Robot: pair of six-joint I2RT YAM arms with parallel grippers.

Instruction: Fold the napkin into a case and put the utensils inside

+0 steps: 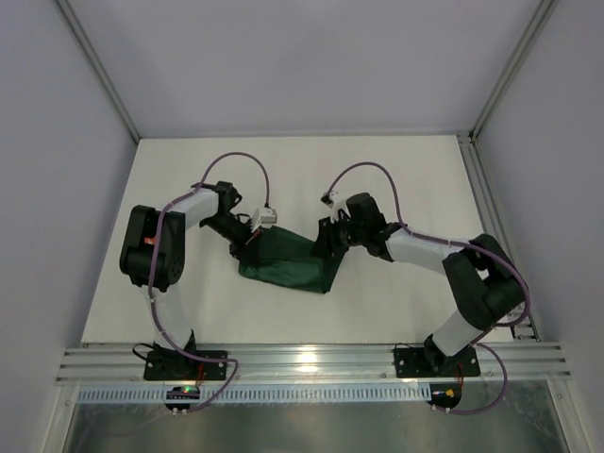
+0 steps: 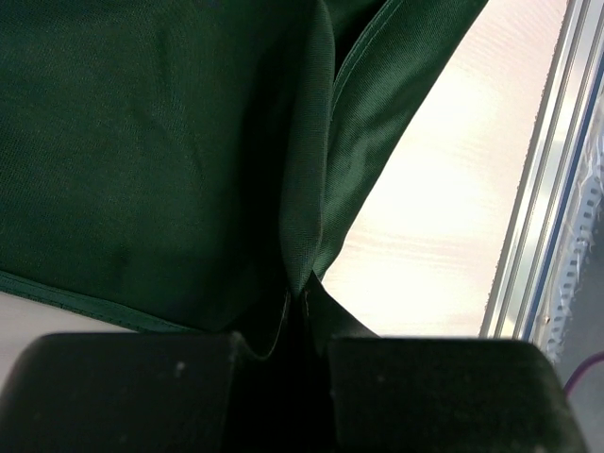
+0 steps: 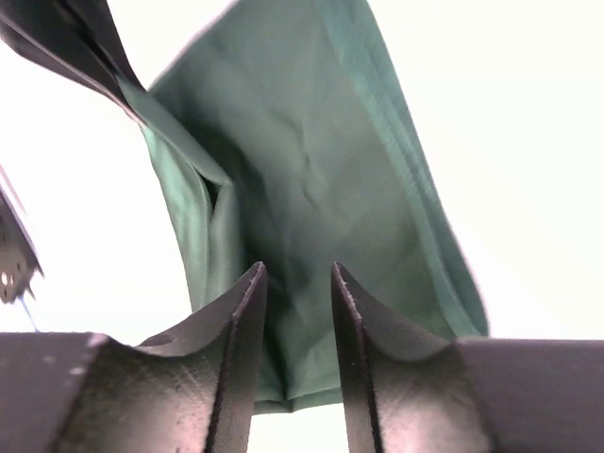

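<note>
The dark green napkin (image 1: 293, 274) lies folded on the pale board between my arms. My left gripper (image 1: 251, 243) is over its left end, and in the left wrist view (image 2: 300, 300) its fingers are shut at the narrow folded strip (image 2: 307, 189) of cloth. My right gripper (image 1: 330, 241) is over the napkin's right part; in the right wrist view (image 3: 297, 274) its fingers stand apart above the cloth (image 3: 321, 170), with nothing seen held between them. The utensils cannot be made out in these views.
The white board (image 1: 387, 311) is clear behind and in front of the napkin. Metal rails (image 1: 307, 351) run along the near edge, and grey walls surround the board.
</note>
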